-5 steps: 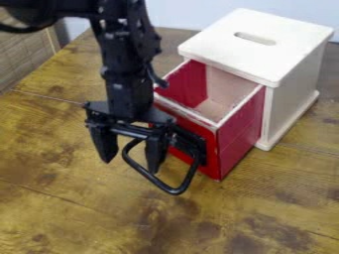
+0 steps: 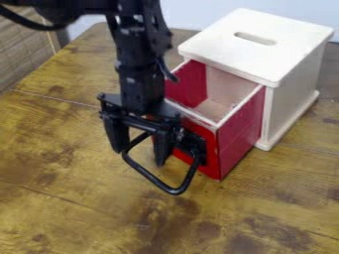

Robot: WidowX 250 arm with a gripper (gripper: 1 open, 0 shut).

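A white wooden cabinet (image 2: 272, 50) with a slot in its top stands at the back right. Its red-fronted drawer (image 2: 236, 139) is pulled out toward the front left and looks empty inside. My black gripper (image 2: 139, 137) hangs in front of the drawer's left part, fingers pointing down at a dark looped handle (image 2: 166, 187) on the drawer front. Whether the fingers are open or shut on the handle is unclear, as dark parts overlap.
The wooden table (image 2: 66, 198) is bare across the left and foreground. A tiled or slatted panel (image 2: 24, 60) stands at the far left, a pale wall behind.
My gripper has shifted slightly around the handle area, a little to the right since about a second ago. The cabinet and drawer look unchanged.
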